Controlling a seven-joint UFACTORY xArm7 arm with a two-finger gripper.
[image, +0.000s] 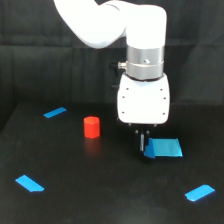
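Observation:
My white arm reaches down from the top of the camera view, and its gripper (144, 145) hangs low over the dark table. The thin dark fingers seem close together, but whether a gap stands between them is too small to tell. Right at the fingertips shows a small, darker blue piece (150, 149), partly behind them; touching or apart, I cannot tell. Bordering it on the right lies a lighter blue patch (168, 148). A red block (92, 127) with an angular outline sits to the left of the gripper, clear of it.
Blue strips mark the table at the back left (55, 112), front left (29, 184) and front right (200, 192). Dark, bare table (110, 190) fills the front and middle. A dark curtain (40, 60) hangs behind.

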